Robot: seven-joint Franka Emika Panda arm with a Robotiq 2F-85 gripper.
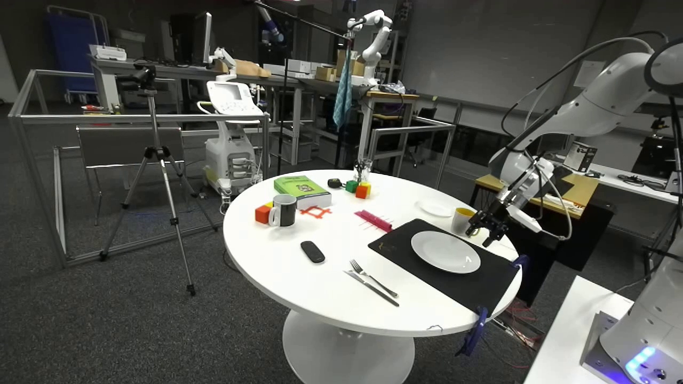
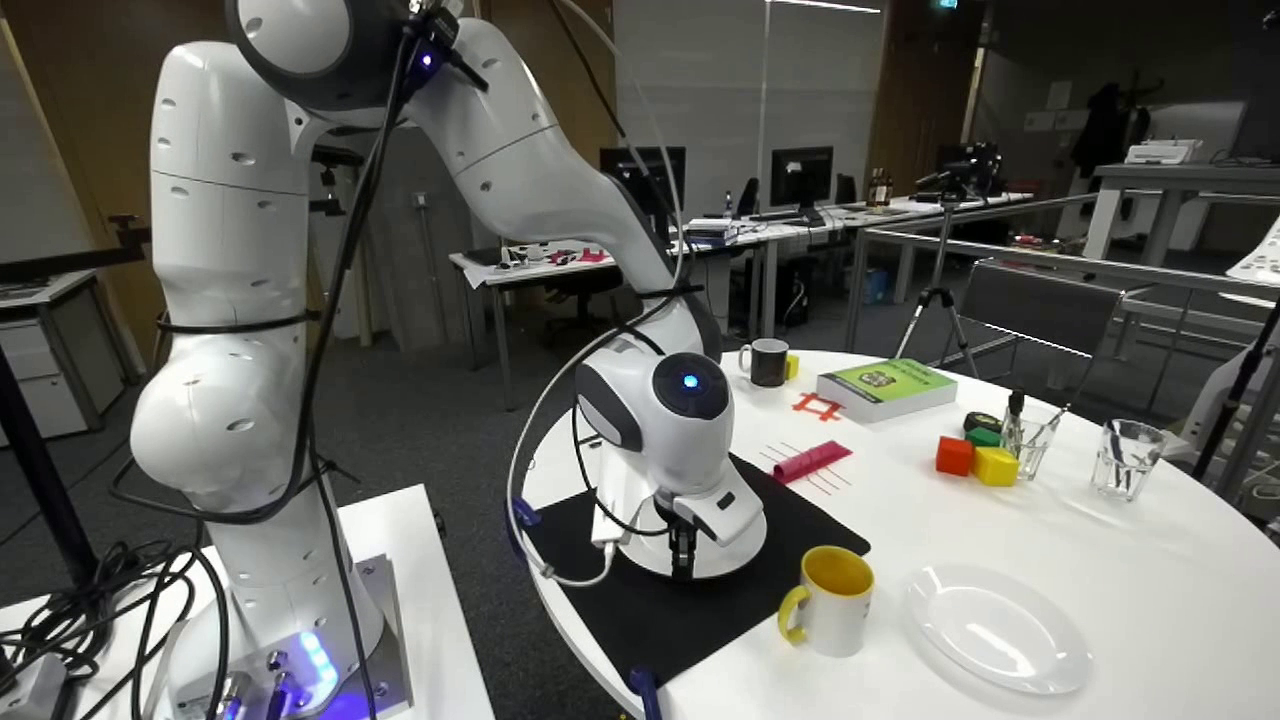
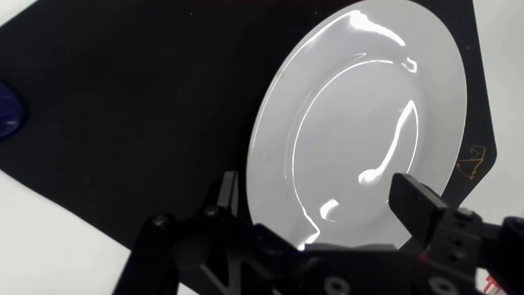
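A white plate (image 1: 446, 252) lies on the black mat (image 1: 410, 238) at the table's right side. My gripper (image 1: 478, 237) hovers by the plate's right-hand edge in exterior view 1, near the yellow-and-white mug (image 1: 461, 221). From the wrist, the open gripper has its fingers (image 3: 417, 204) wide apart, with the plate (image 3: 353, 142) seen beyond and between them. Nothing is held. In exterior view 2 the arm covers part of the plate (image 2: 741, 546), and the mug (image 2: 833, 602) stands apart from the gripper.
A second, clear-looking plate (image 2: 996, 626) sits beyond the mug. Blue clamps (image 1: 474, 333) grip the mat at the table edge. A fork (image 1: 374, 278), a knife (image 1: 371, 288), a red roll (image 1: 373, 221), a green book (image 1: 302, 192) and a dark mug (image 1: 283, 211) stand farther off.
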